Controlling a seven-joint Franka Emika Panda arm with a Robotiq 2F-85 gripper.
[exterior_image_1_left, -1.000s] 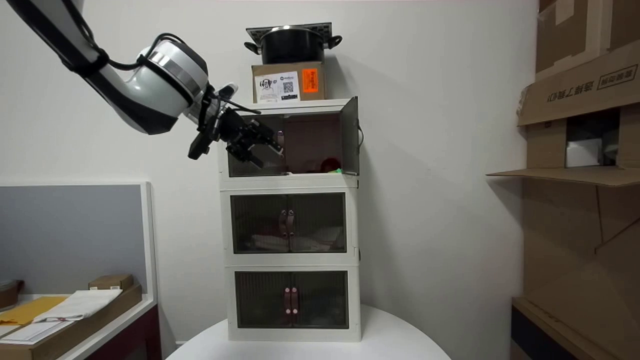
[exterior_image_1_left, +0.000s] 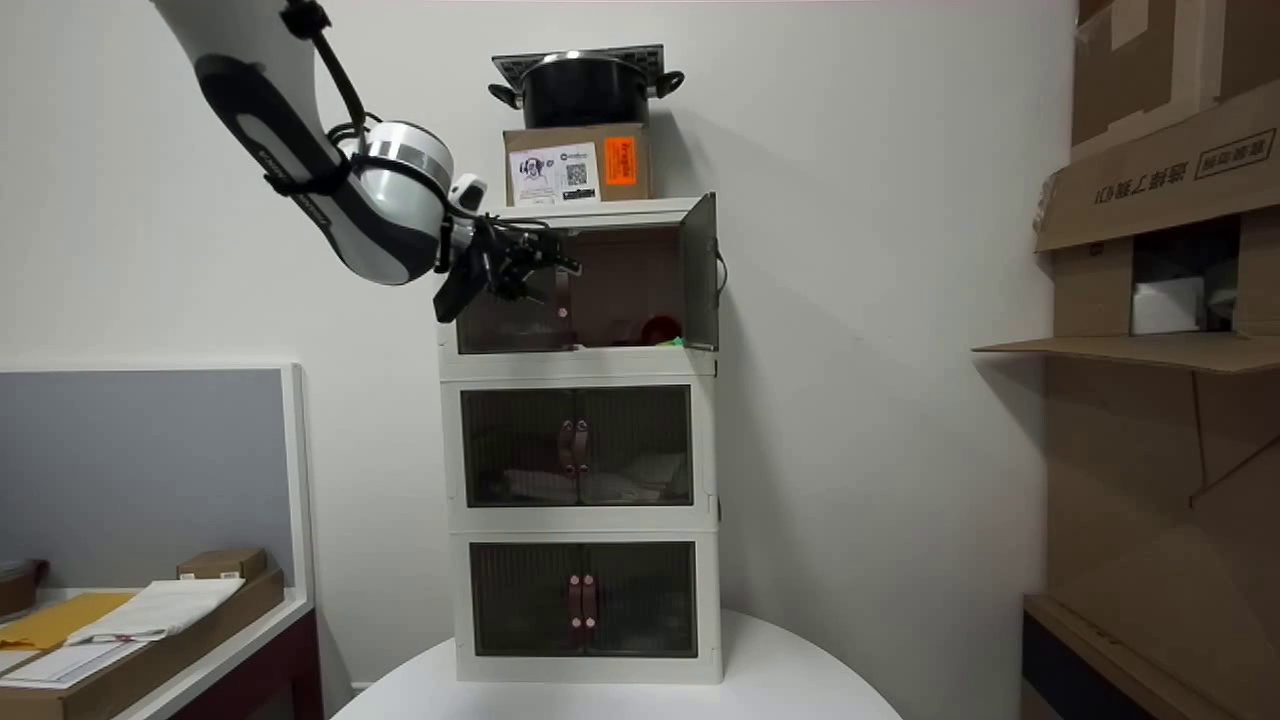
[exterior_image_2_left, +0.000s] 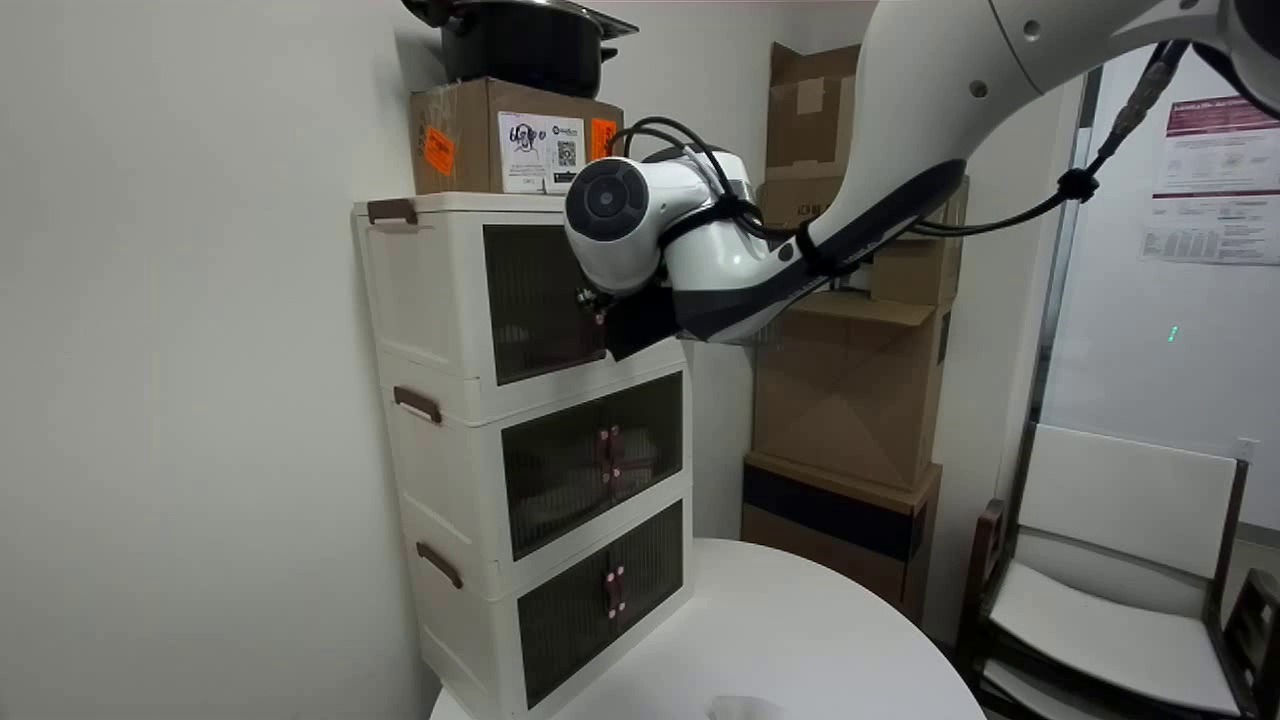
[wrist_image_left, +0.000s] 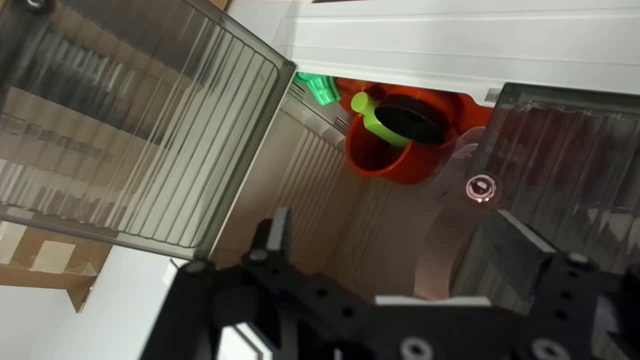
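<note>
The top cabinet compartment has its right door (exterior_image_1_left: 701, 274) swung open and its left door (exterior_image_1_left: 510, 312) shut. My gripper (exterior_image_1_left: 546, 282) is in front of the shut door, near its brown handle (exterior_image_1_left: 563, 294). In the wrist view the gripper stands open, fingers wide apart. The handle (wrist_image_left: 441, 246) appears between them, closer to the right-hand finger (wrist_image_left: 520, 249); contact cannot be told. Inside the compartment are a red cup (wrist_image_left: 384, 156), a lime-green and black item (wrist_image_left: 414, 120) and a green piece (wrist_image_left: 321, 87). In exterior view 2 the arm hides most of the gripper.
Below, the middle doors (exterior_image_1_left: 518, 450) and bottom doors (exterior_image_1_left: 524, 600) are shut. A cardboard box (exterior_image_1_left: 576, 164) with a black pot (exterior_image_1_left: 584, 92) rests on top. Large cardboard boxes (exterior_image_1_left: 1164, 480) stand at the right. The round white table (exterior_image_2_left: 816, 636) is largely clear.
The arm has moved right in exterior view 1, bringing the gripper up to the left door with a changed wrist angle. Both top doors look unmoved.
</note>
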